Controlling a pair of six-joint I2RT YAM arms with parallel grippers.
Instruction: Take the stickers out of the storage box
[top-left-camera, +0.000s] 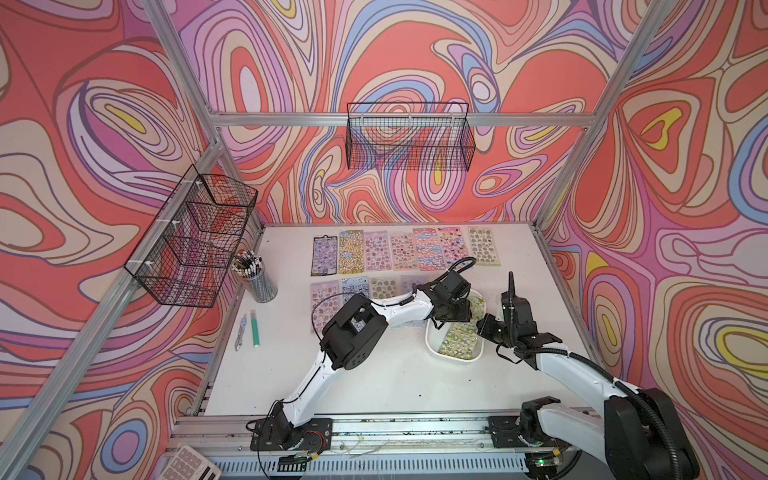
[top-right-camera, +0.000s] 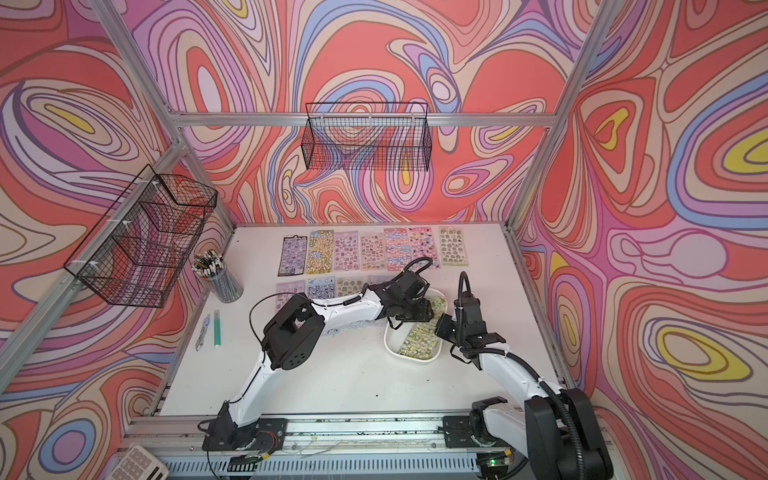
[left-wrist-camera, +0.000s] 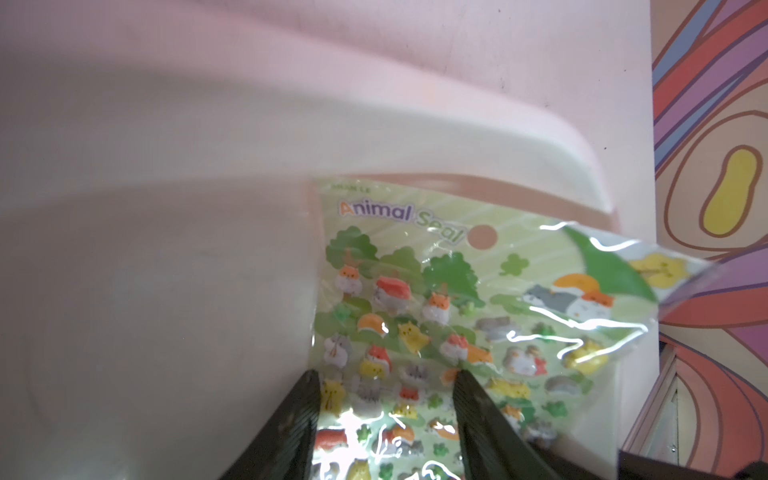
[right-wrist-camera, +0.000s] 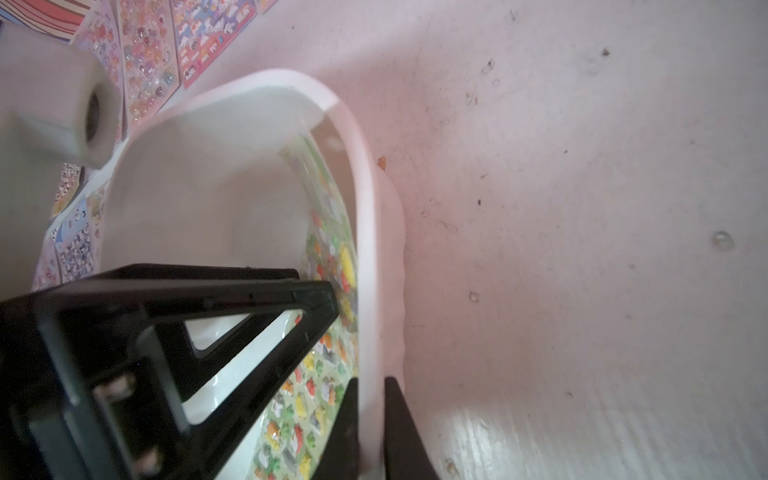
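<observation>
The white storage box (top-left-camera: 430, 345) stands on the table, right of centre. In it lies a green Animal Seal sticker sheet (left-wrist-camera: 480, 304); its right side curves up against the box's right wall. My left gripper is inside the box above this sheet, its fingers (left-wrist-camera: 296, 424) spread apart with the sheet showing between them and nothing clamped. My right gripper straddles the box's right rim (right-wrist-camera: 364, 200), one finger on each side and both close against it; it looks shut on the rim. The left hand hides part of the sheet in the top views.
Several sticker sheets lie in a row (top-left-camera: 377, 250) at the back, and a second row (top-left-camera: 324, 296) lies left of the box, partly under my left arm. A mesh pen cup (top-left-camera: 260, 285) and a green cutter (top-left-camera: 255, 329) are at far left. The front of the table is clear.
</observation>
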